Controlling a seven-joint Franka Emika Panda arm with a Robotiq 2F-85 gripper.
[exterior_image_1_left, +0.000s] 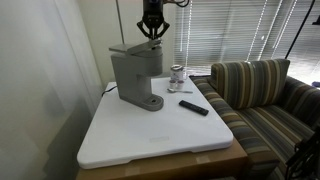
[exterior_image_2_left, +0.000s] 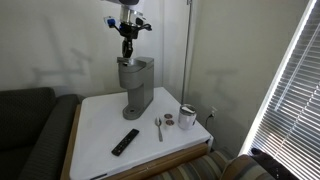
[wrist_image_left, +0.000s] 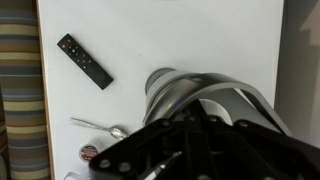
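Observation:
A grey pod coffee machine (exterior_image_1_left: 133, 75) stands upright on a white table, its round drip base (exterior_image_1_left: 152, 102) facing the near right. Over its top front edge is my gripper (exterior_image_1_left: 153, 38), pointing down, shut, with nothing visible between its fingers. In exterior view 2 the gripper (exterior_image_2_left: 127, 52) is right at the top of the machine (exterior_image_2_left: 138, 85). From the wrist, the machine's curved silver rim (wrist_image_left: 215, 82) arches just beyond the dark fingers. Whether the fingertips touch the machine's lid cannot be made out.
On the white table (exterior_image_1_left: 110, 135) lie a black remote (exterior_image_1_left: 193, 107) and a spoon (exterior_image_2_left: 158, 130). A white-and-silver container (exterior_image_2_left: 187, 117) and small round pods (exterior_image_2_left: 168, 119) are near the spoon. A striped armchair (exterior_image_1_left: 250, 90) stands beside the table. The table's front is clear.

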